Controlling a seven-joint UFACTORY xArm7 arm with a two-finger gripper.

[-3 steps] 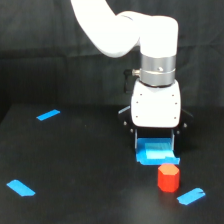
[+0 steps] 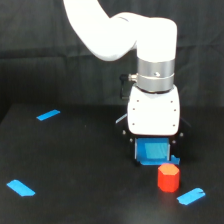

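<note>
A white robot arm reaches down from the top, its gripper [image 2: 153,140] low over a blue container [image 2: 153,155] on the dark table at the centre right. The gripper's fingers are at the container's top, mostly dark and hard to make out; whether they are shut or holding anything cannot be told. In front of the container sits a red hexagonal piece [image 2: 168,178].
Blue tape strips lie on the dark table [image 2: 90,180]: one at the upper left [image 2: 48,114], one at the lower left [image 2: 21,187] and one at the lower right [image 2: 190,195]. The table's left side is clear.
The gripper has moved slightly down and left over the blue container, and less of the container's light interior shows.
</note>
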